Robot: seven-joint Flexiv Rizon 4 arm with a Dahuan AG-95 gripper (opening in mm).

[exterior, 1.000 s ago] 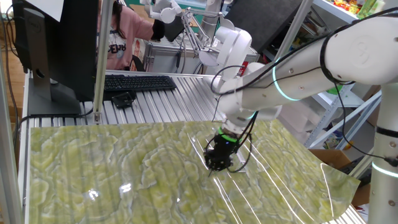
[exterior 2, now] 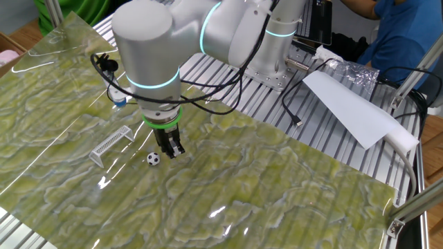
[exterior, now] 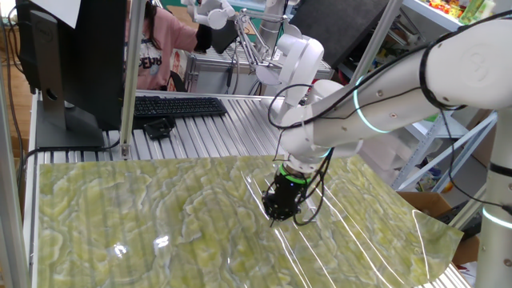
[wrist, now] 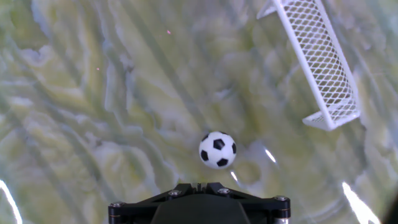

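Observation:
A small black-and-white soccer ball (wrist: 217,150) rests on the green marbled mat, just ahead of my gripper in the wrist view. The fingers are drawn together, with nothing showing between them. From the second exterior view, the ball (exterior 2: 153,159) sits beside the gripper (exterior 2: 176,152), apart from it. A white toy goal with a mesh net (wrist: 320,59) stands at the upper right of the wrist view; the ball is outside it. The first exterior view shows the gripper (exterior: 276,218) low over the mat, with the ball hidden there.
Bare mat (exterior 2: 277,194) spreads widely around the ball and goal. A white sheet (exterior 2: 349,107) and a loose cable lie on the slatted table near the arm's base. A keyboard (exterior: 180,106) and monitor (exterior: 80,72) stand beyond the mat.
The arm's links have shifted slightly, and the gripper has tilted a little while staying over nearly the same patch of mat. The surroundings look the same.

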